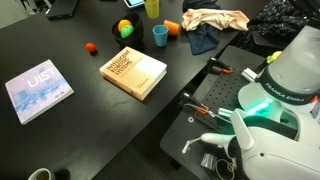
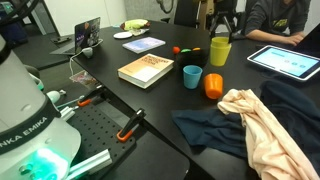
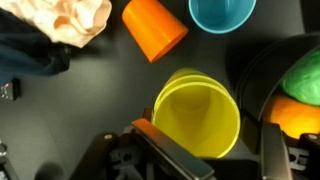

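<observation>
A yellow cup (image 3: 197,118) is held between my gripper's fingers in the wrist view, its open mouth facing the camera. The gripper is closed on the cup, with dark fingers standing wide apart near the cup's rim. In exterior view 2 the same cup (image 2: 220,50) is held behind the blue cup (image 2: 192,77), with the gripper (image 2: 228,24) above it. Only the lower part of the yellow cup (image 1: 152,9) shows at the top edge of exterior view 1.
An orange cup (image 3: 154,28) lies on its side near the blue cup (image 3: 221,12). A black bowl (image 1: 127,39) holds colored balls beside them. Cloths (image 2: 262,130), a thick book (image 1: 133,73) and a thin book (image 1: 39,90) lie around; a cup stands at the table's left-front.
</observation>
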